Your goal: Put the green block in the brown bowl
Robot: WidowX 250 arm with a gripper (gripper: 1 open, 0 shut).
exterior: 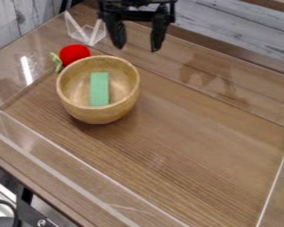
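Observation:
The green block (99, 89) lies inside the brown bowl (124, 102), resting on its bottom and against the inner side. The bowl sits upright on the left part of the wooden table. My black gripper (138, 43) is beyond the bowl at the top of the view, apart from both bowl and block. Its two fingers, one of them the right finger (159, 35), are spread wide with bare table showing between them.
A red, round object with a green end (72, 55) lies just behind the bowl's left side. Whitish strips (85, 31) show near the back left. The wooden table (209, 133) is clear across its middle and right.

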